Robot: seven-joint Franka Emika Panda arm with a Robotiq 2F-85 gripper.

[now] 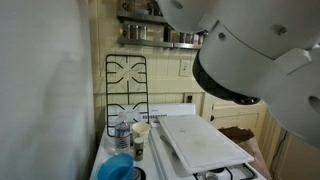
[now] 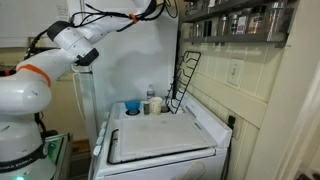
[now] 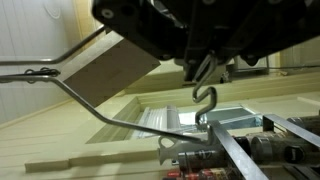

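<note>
In the wrist view my gripper is shut on a thin, curved metal hook [image 3: 208, 97]. The hook's bend hangs out below the dark fingers. A long bent metal rod [image 3: 110, 119] runs close by; whether it touches the hook, I cannot tell. In exterior view 2 the arm [image 2: 115, 17] reaches along the top edge, with its far end near the shelf and partly cut off. The gripper is out of sight in exterior view 1, where the white arm [image 1: 245, 70] fills the upper right.
Jars stand on the wall shelf [image 2: 235, 10], close to the gripper in the wrist view. A black wire grate [image 1: 127, 85] leans against the wall. On the stove lies a white board [image 1: 200, 142]. A blue bowl [image 1: 115, 166] and a clear bottle [image 1: 122, 133] stand left of it.
</note>
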